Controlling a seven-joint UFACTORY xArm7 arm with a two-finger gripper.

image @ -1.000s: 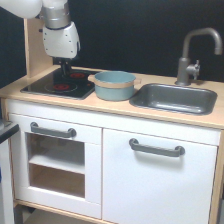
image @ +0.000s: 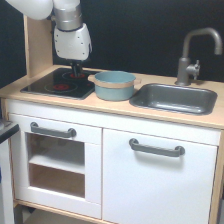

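My gripper point(image: 76, 69) points down from the white arm at the upper left, over the back right part of the black stovetop point(image: 58, 88). Its dark fingers are small and blend into the dark surroundings, so how far apart they stand does not show. To the right of them, a blue-grey pot point(image: 117, 88) with a tan rim sits upright on the counter between stovetop and sink. A small gap seems to separate the fingertips from the pot's left handle; contact cannot be told for sure.
The metal sink point(image: 175, 98) and its tall grey faucet point(image: 187, 60) take up the right side. Below are a white cabinet door point(image: 157, 180) with a grey handle point(image: 157, 148) and an oven front point(image: 58, 165) with its own handle. Bare wooden counter point(image: 150, 79) shows behind the sink.
My gripper has shifted to the right, closer to the pot, at about the same height. The pot and everything else look unmoved.
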